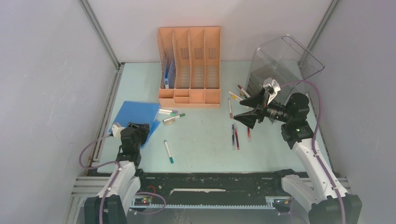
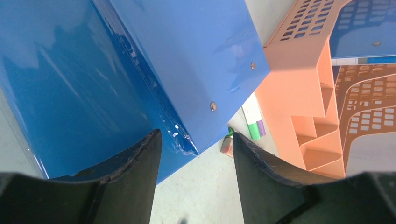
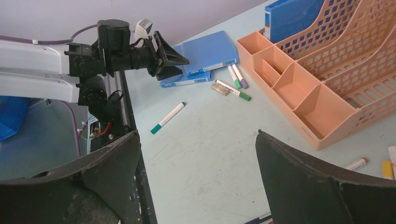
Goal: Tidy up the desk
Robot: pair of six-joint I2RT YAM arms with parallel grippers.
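Note:
Two blue folders (image 1: 136, 113) lie stacked at the left of the desk; in the left wrist view the upper one (image 2: 201, 60) rests on the lower (image 2: 70, 121). My left gripper hangs open over their edge, nothing between its fingers. My right gripper (image 1: 243, 109) is open above scattered markers at the right. The orange organizer (image 1: 196, 98) holds a blue folder (image 3: 292, 18) in its leftmost slot. Markers (image 1: 168, 151) lie around the middle and right, with an eraser-like block (image 3: 220, 88) near the organizer.
A clear bin-like frame (image 1: 280, 56) stands at the back right. The middle front of the desk is mostly clear. Walls edge both sides.

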